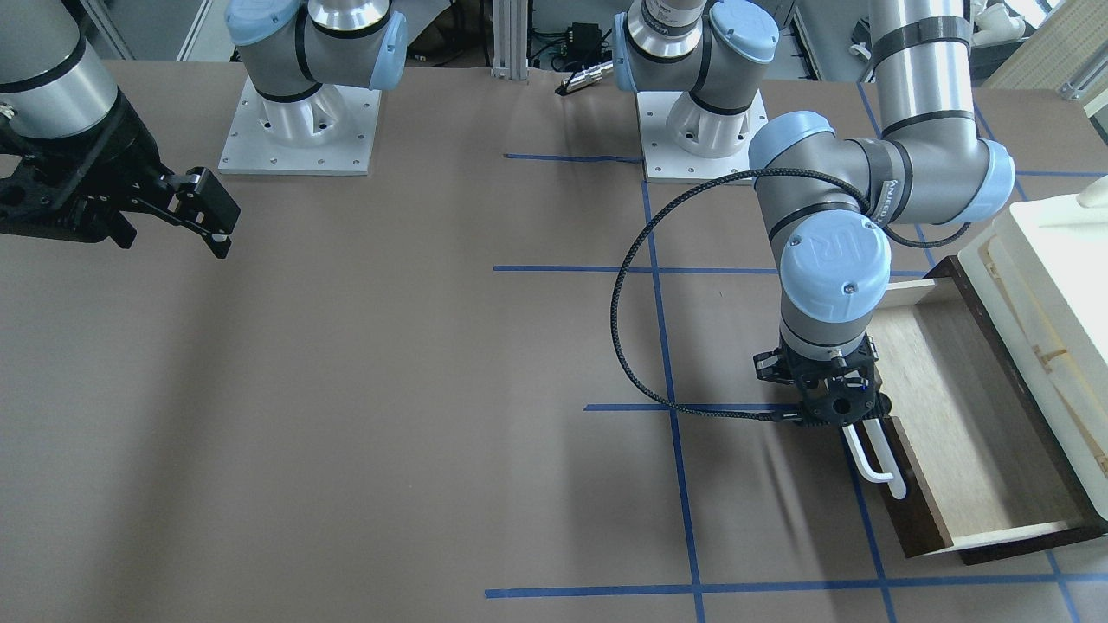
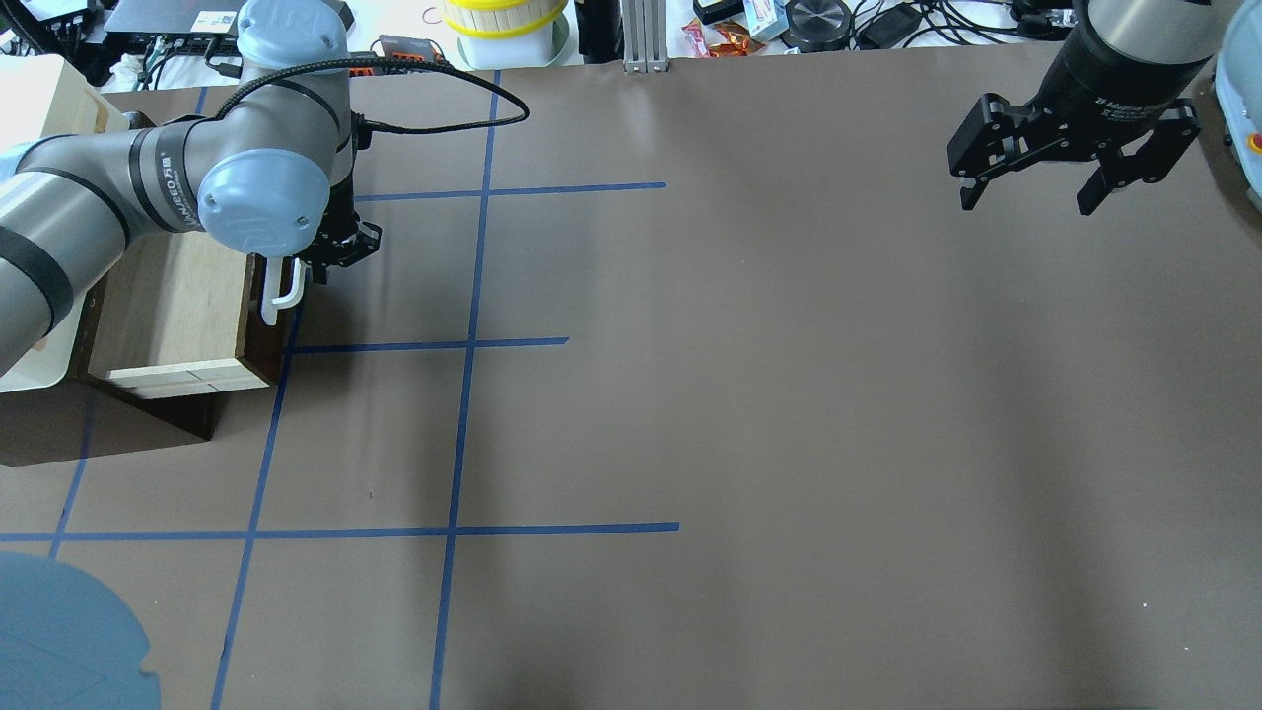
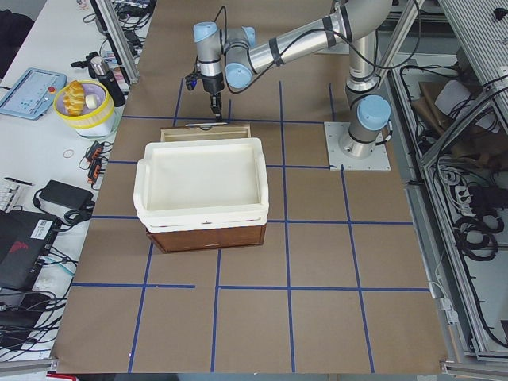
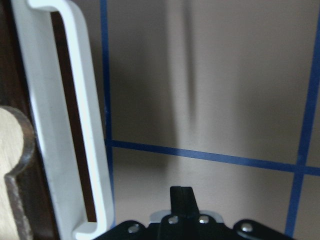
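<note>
My gripper [image 1: 831, 400] hangs low just at the outer side of a white bar handle [image 4: 85, 115] on the dark front of an open wooden drawer [image 1: 971, 415]. In the left wrist view its black fingers [image 4: 182, 202] are close together at the bottom, shut with nothing visible between them, to the right of the handle. In the top view the handle [image 2: 290, 296] shows beside the gripper, partly under the arm.
A white tray [image 3: 202, 178] sits on the wooden box at the drawer's side. Another black gripper [image 1: 177, 208] hangs over the left of the front view. Taped floor [image 2: 769, 414] beyond the drawer front is clear.
</note>
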